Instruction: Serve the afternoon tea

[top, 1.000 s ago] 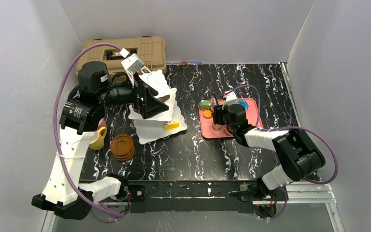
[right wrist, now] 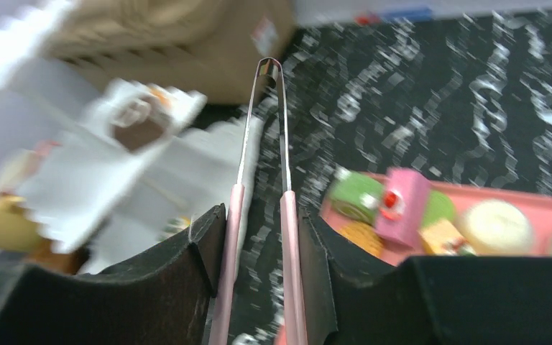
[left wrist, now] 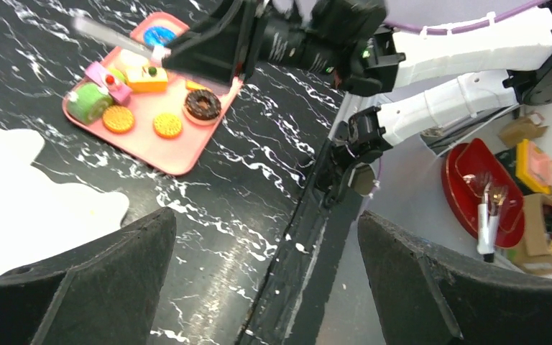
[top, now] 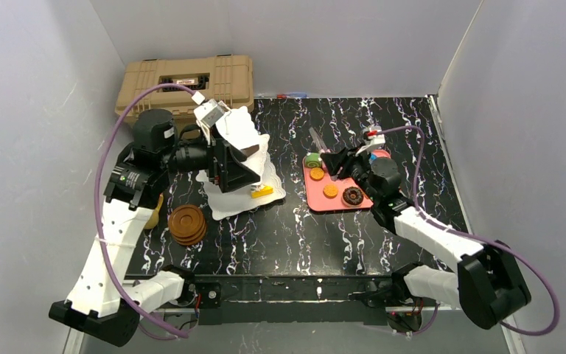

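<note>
A white tiered stand (top: 234, 195) with scalloped plates holds a yellow piece (top: 261, 191) on its lower level. My left gripper (top: 232, 167) is over it, open and empty. To its right, a pink tray (left wrist: 180, 151) carries a green roll (right wrist: 356, 195), a pink piece (right wrist: 406, 205), orange round biscuits (left wrist: 167, 125), a chocolate donut (top: 353, 196) and other treats. My right gripper is raised above the tray's left side, holding metal tongs (right wrist: 285, 158) with pink grips. The tongs' tips show nothing between them.
Brown coasters (top: 188, 225) are stacked at front left, with a yellow mug (top: 152, 215) partly hidden behind the left arm. A tan case (top: 140, 85) stands at the back left. The counter between tray and front edge is clear.
The right arm has lifted from low over the tray, with the tongs now angled up toward the back. The left arm has shifted slightly down and right in the top view.
</note>
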